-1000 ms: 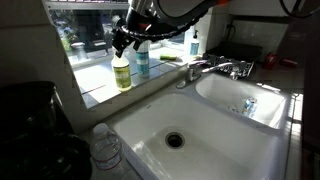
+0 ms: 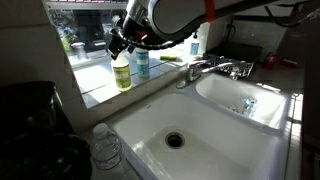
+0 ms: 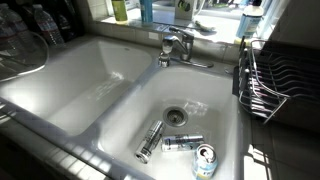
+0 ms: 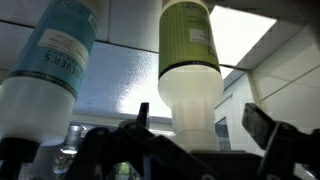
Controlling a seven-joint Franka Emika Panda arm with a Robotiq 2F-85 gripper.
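A bottle with a yellow-green label [image 2: 122,74] stands upright on the windowsill; its white neck and cap show in the wrist view. My gripper is almost fully open around that pale top, one finger on each side, with a gap visible on both sides. In exterior view 1 the gripper [image 2: 119,44] is at the bottle's top. Close by on the sill is a blue-labelled bottle [image 4: 52,58], to the left in the wrist view and outside the fingers.
Below the sill lies a white double sink [image 2: 195,140], with cans [image 3: 183,143] in one basin. The faucet [image 3: 180,43] rises behind it. A clear plastic bottle [image 2: 105,147] stands on the near counter, and a dish rack [image 3: 282,75] is at the right.
Over the last second the arm has shifted slightly, its forearm now lower in the view. The gripper stays near the yellow-green bottle's top; the bottles have not visibly moved.
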